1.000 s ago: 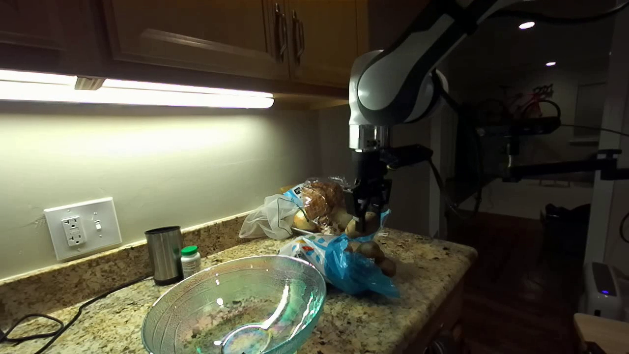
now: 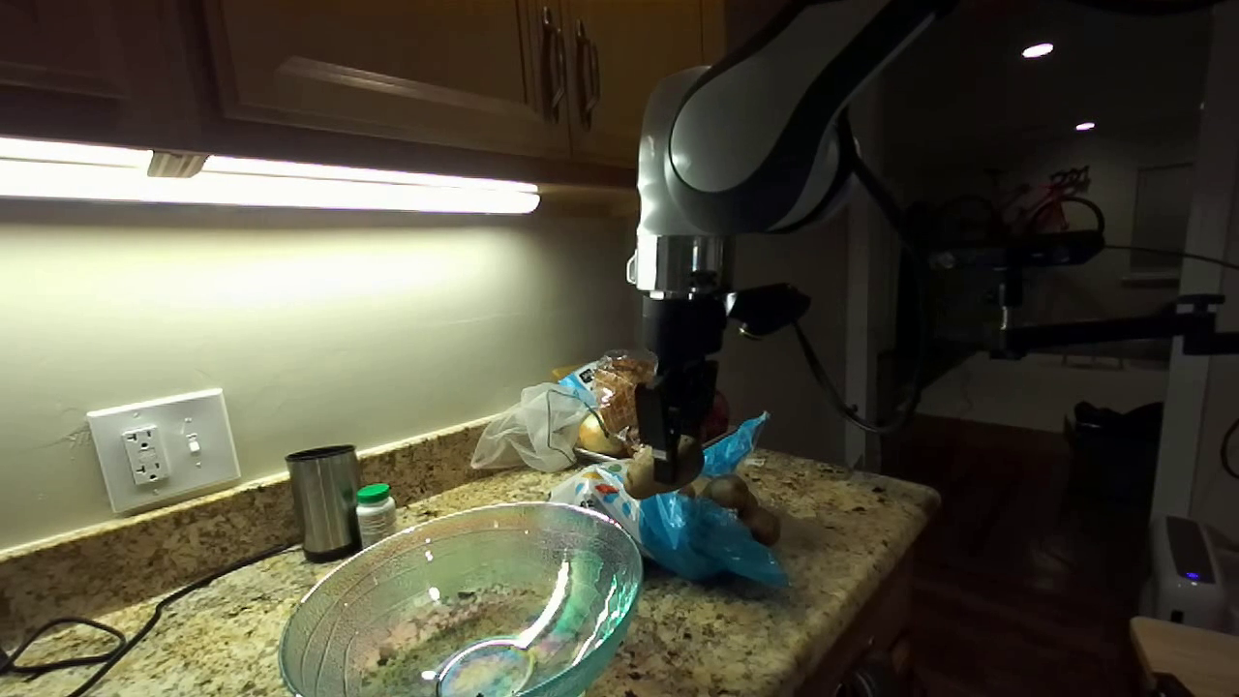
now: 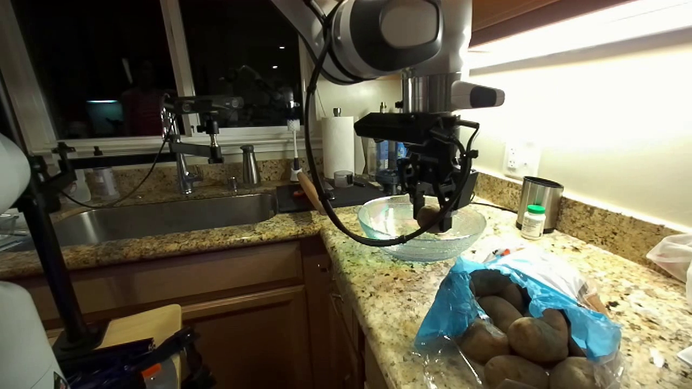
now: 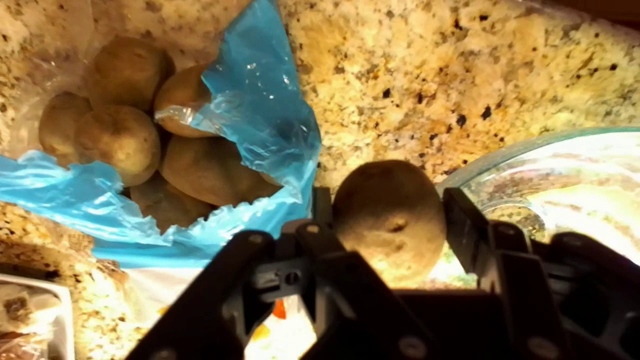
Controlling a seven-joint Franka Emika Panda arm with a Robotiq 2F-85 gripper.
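Observation:
A brown potato (image 4: 390, 222) is pinched between the two fingers of my gripper, which is shut on it. In exterior view 1 the gripper (image 2: 674, 453) and potato hang above the counter, between the torn blue bag (image 2: 697, 540) and the clear glass bowl (image 2: 465, 604). Several more potatoes (image 3: 538, 337) lie in the open bag, seen best in exterior view 2. From the wrist, the bowl's rim (image 4: 540, 141) shows to the right of the held potato and the bag (image 4: 264, 102) to its left. No potato is visible inside the bowl.
By the wall stand a metal cup (image 2: 324, 500) and a white bottle with a green cap (image 2: 375, 515). Bagged bread (image 2: 621, 395) and onions lie at the back. In exterior view 2, the sink (image 3: 168, 220) is on the left.
The arm has moved left in exterior view 1, from over the potato bag toward the bowl, carrying the potato and coming nearer the camera. Bag and bowl have stayed put.

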